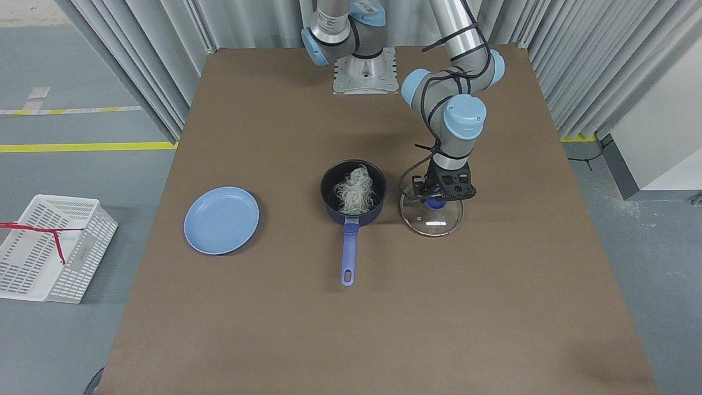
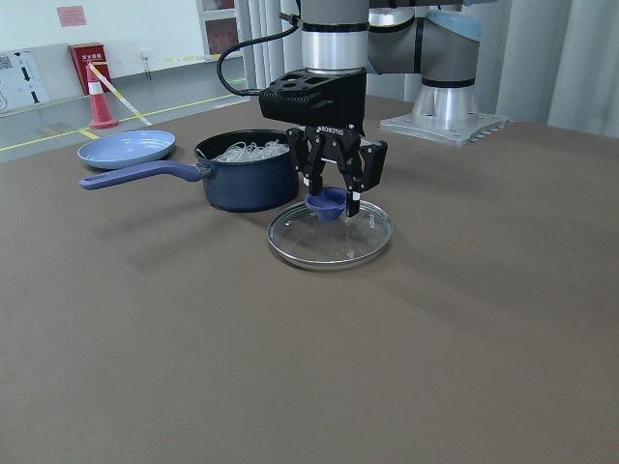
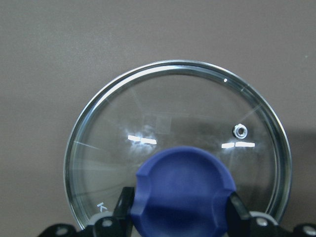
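A glass lid (image 1: pixel 431 220) with a blue knob (image 3: pixel 182 190) lies on the brown table, just right of a dark blue pot (image 2: pixel 253 188) that holds a bundle of white noodles (image 1: pixel 355 191). My gripper (image 2: pixel 333 193) is low over the lid, its fingers at either side of the knob. In the wrist view both fingertips meet the knob's sides, so it appears shut on the knob. The pot's long handle (image 1: pixel 349 257) points toward the front camera.
A blue plate (image 1: pixel 221 220) sits left of the pot. The table (image 1: pixel 460 316) is clear in front and to the right. A white plastic basket (image 1: pixel 82 270) stands on the floor at the left. The robot's base is at the back.
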